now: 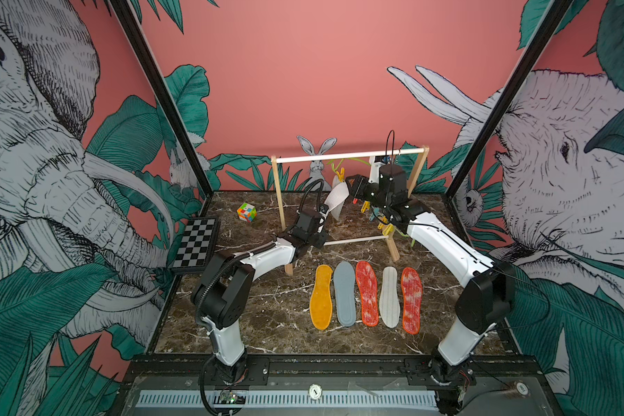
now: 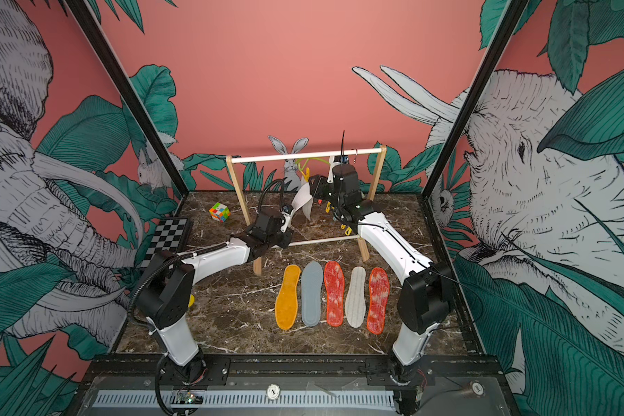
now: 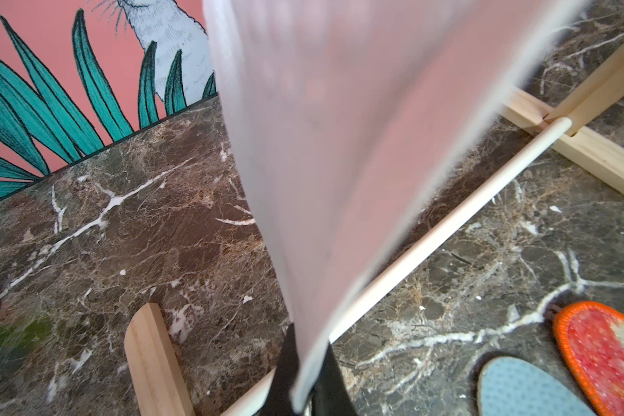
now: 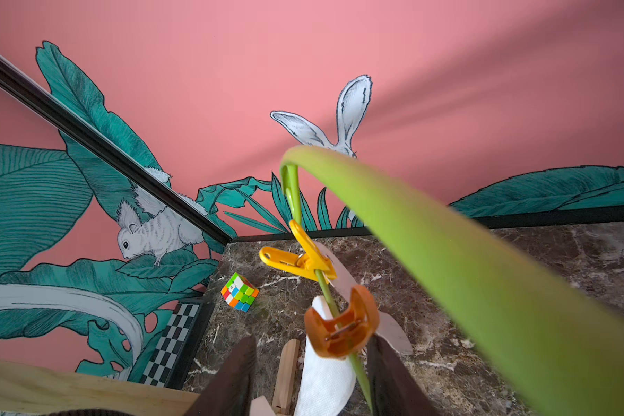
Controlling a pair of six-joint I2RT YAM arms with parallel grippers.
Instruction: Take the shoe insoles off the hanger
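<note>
A white insole (image 1: 336, 197) hangs at the rack, with my left gripper shut on its narrow lower end; it fills much of the left wrist view. My right gripper is part open beside an orange clip (image 4: 343, 326) on the green hanger (image 4: 423, 249), a yellow clip (image 4: 294, 260) just beyond it. Another pale insole (image 4: 391, 332) shows behind the clips. Five insoles lie in a row in front of the rack: yellow (image 1: 321, 296), grey (image 1: 344, 293), red (image 1: 367, 292), white (image 1: 389, 296) and red (image 1: 411, 300).
The wooden rack (image 2: 301, 154) spans the middle back. A Rubik's cube (image 1: 246, 211) and a checkerboard (image 1: 192, 244) lie at the left. The table front on the right of the row is clear; a small yellow object lies on the left.
</note>
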